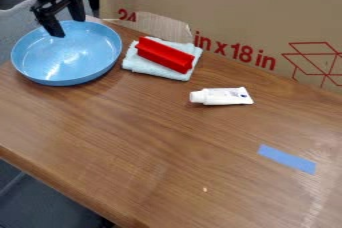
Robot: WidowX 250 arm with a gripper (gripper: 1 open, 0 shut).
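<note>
The black gripper [66,15] is at the top left, open, its fingers hanging over the back part of a round blue plastic basin [67,62]. Nothing shows between the fingers, and the basin looks empty. A red object [164,55] lies on a folded pale cloth [140,66] to the right of the basin. A white tube [221,96] lies on its side on the wooden table [160,152], farther right.
A large cardboard panel [241,12] stands along the back. A strip of blue tape [286,159] is on the table at the right. The middle and front of the table are clear; the table's edge runs along the lower left.
</note>
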